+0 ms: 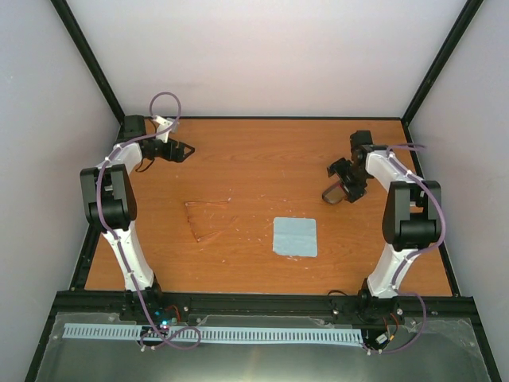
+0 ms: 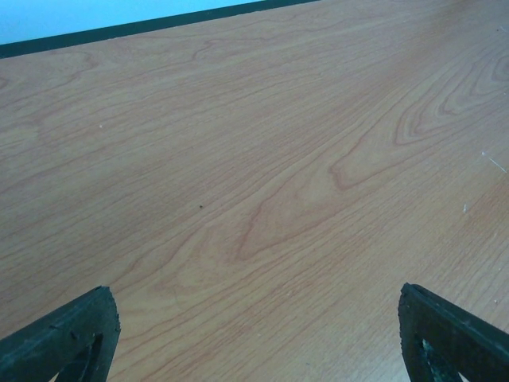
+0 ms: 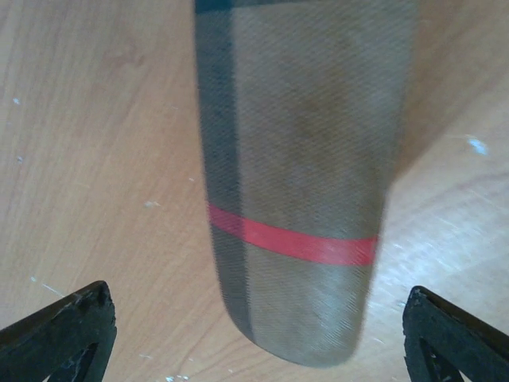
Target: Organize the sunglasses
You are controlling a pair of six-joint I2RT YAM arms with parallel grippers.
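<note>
A plaid sunglasses case (image 1: 332,193) (image 3: 298,159), greyish brown with a dark band and red stripe, lies on the table at the right, partly hidden under my right gripper (image 1: 343,177) in the top view. In the right wrist view it runs between the open right fingertips, which stand either side of its near end. My left gripper (image 1: 184,151) is at the back left, open over bare wood. I see thin-framed glasses outside the case, left of centre.
A pale blue square cloth (image 1: 294,236) lies flat at the front centre. Thin-framed glasses lie open on the wood left of centre. The rest of the table (image 1: 254,159) is clear, bordered by dark frame edges and walls.
</note>
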